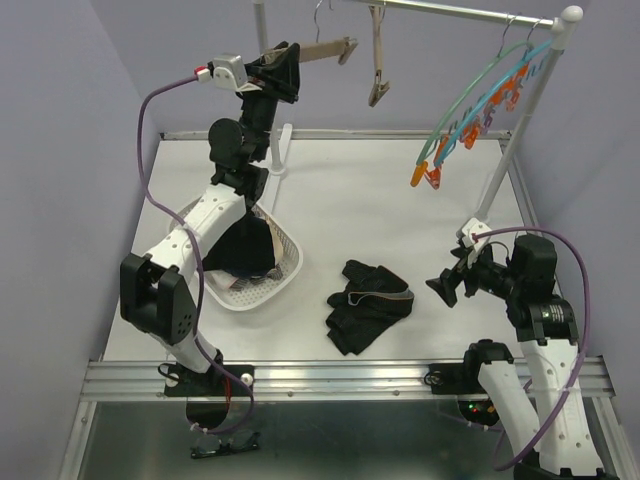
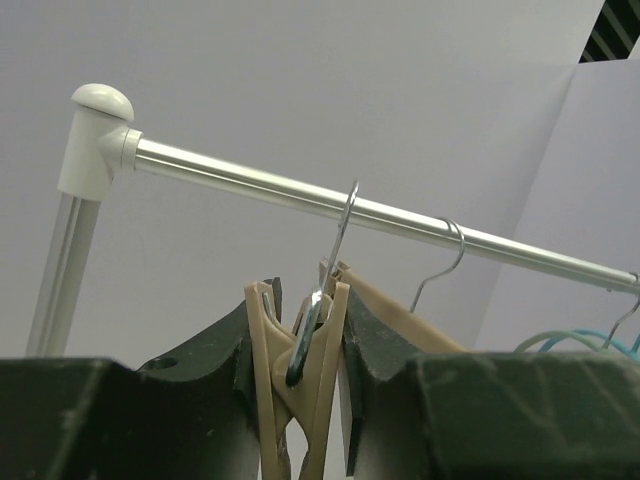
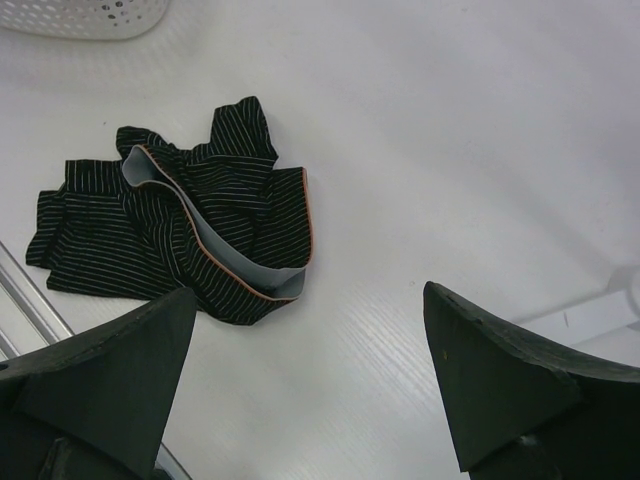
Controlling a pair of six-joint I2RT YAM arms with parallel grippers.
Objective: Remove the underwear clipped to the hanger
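Note:
A wooden clip hanger is up near the rail, one end among the fingers of my left gripper. In the left wrist view the hanger's wooden end stands between the black fingers; whether they press on it is unclear. Its metal hook reaches the rail, but I cannot tell if it is seated. No cloth shows on the hanger's visible clip. A dark striped underwear lies crumpled on the table, apart from my right gripper, which stands open and empty above the table.
A white basket with dark cloth stands under the left arm. Along the rail hang another wooden hanger and green and blue hangers with orange clips. The table's middle right is bare.

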